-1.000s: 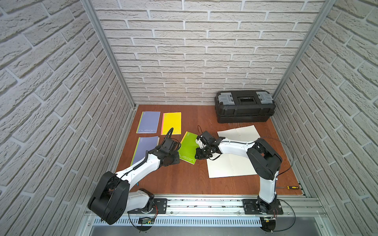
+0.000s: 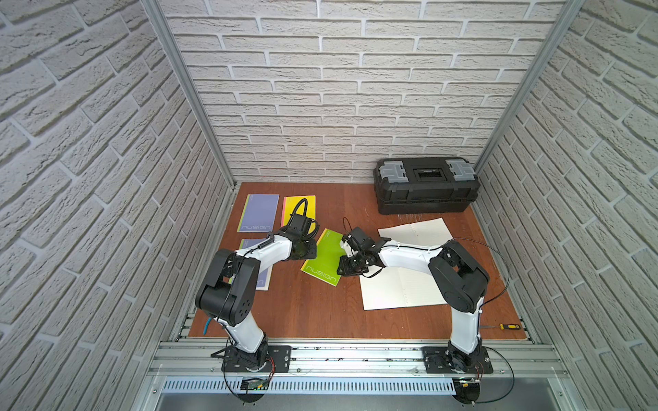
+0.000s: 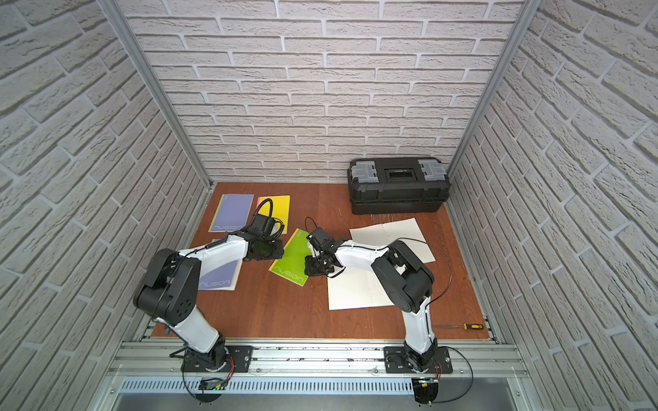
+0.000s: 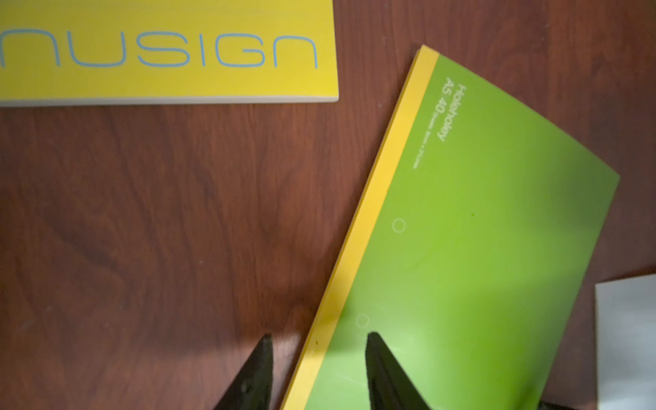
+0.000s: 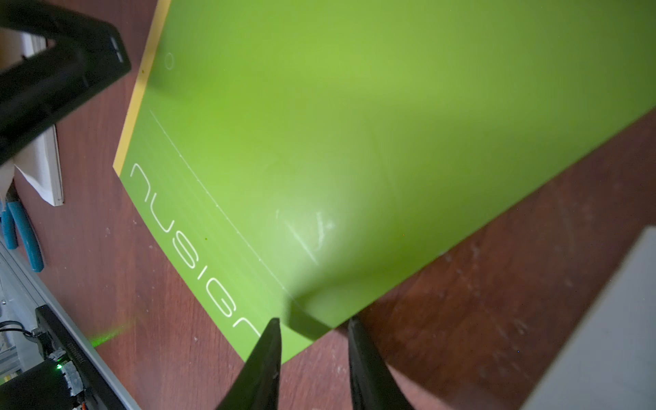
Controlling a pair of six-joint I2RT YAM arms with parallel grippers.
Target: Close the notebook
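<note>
The green notebook [image 2: 322, 257] lies mid-table, its cover facing up, with a yellow spine strip on the left. In the left wrist view my left gripper stands open over the spine strip, one finger on each side, with no grip on it. My right gripper is also open, at the notebook's lower right corner, its fingers apart around the edge. Whether its fingertips touch the cover cannot be told. The green cover [image 5: 328, 150] looks flat. In the top views the arms partly hide the notebook.
White open pages [image 2: 397, 291] lie to the right, partly under the right arm. A yellow notebook [image 4: 164, 68] and purple notebooks [image 2: 259, 211] lie left. A black toolbox [image 2: 426, 185] stands at the back; a screwdriver [image 2: 508, 326] is front right. The front middle is bare.
My left gripper has moved away from the front of the table, from near the notebook's lower left to its spine side. The notebook has shifted slightly; the right arm has hardly moved.
</note>
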